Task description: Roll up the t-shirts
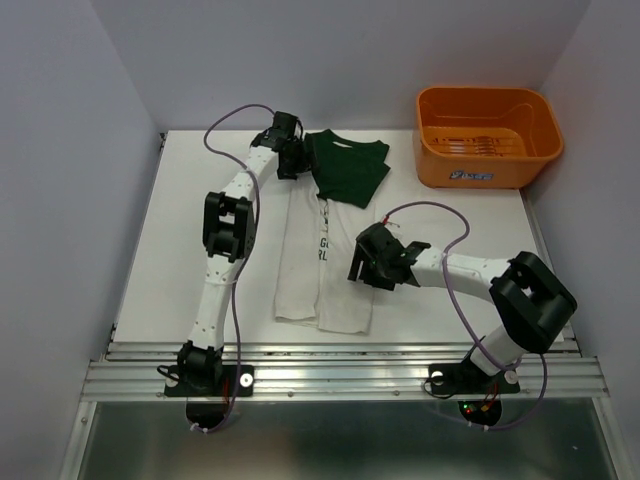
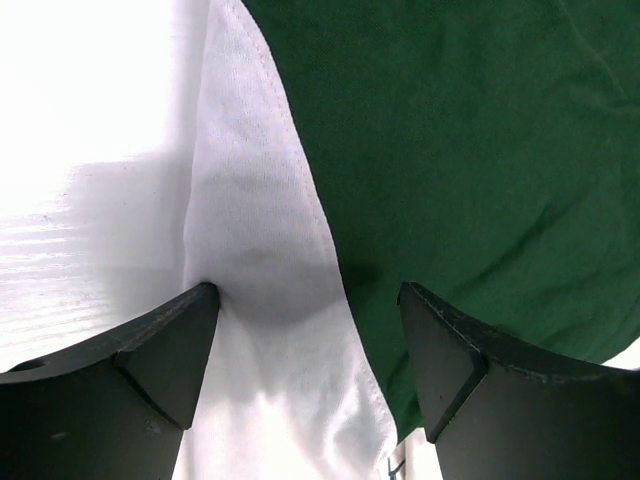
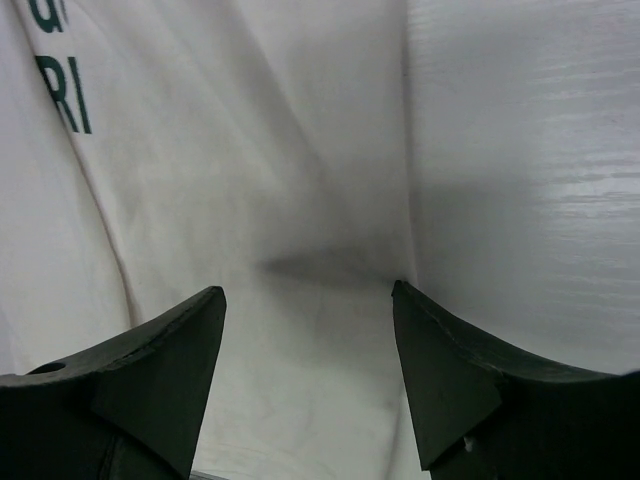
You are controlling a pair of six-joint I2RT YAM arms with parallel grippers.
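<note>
A white t-shirt with green lettering (image 1: 340, 280) lies lengthwise on the table, its sides folded inward, with a green part (image 1: 345, 170) at the top. My left gripper (image 1: 298, 165) is at the upper left of the shirt; in the left wrist view its part-open fingers (image 2: 150, 380) straddle a white edge beside the green cloth. My right gripper (image 1: 360, 265) stands open over the shirt's lower right edge, seen in the right wrist view above white fabric (image 3: 300, 350).
An orange bin (image 1: 480, 175) sits at the back right corner. The white table (image 1: 180, 280) is clear to the left and at the lower right.
</note>
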